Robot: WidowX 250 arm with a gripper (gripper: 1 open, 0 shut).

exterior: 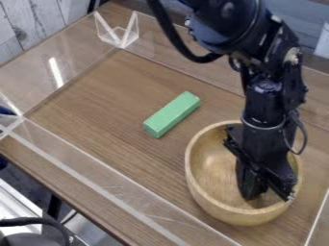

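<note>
My black gripper (255, 181) reaches down from the top right into a round wooden bowl (211, 175) at the lower right of the wooden table. Its fingertips are low inside the bowl, toward the right side, and it looks shut; I see nothing held, though the space between the fingers is largely hidden. A green rectangular block (172, 114) lies on the table to the upper left of the bowl.
A clear plastic stand (117, 31) sits at the back left. Apart from the green block, the middle and left of the tabletop (96, 115) are bare, up to the table's left edge. A cable loops at the bottom left.
</note>
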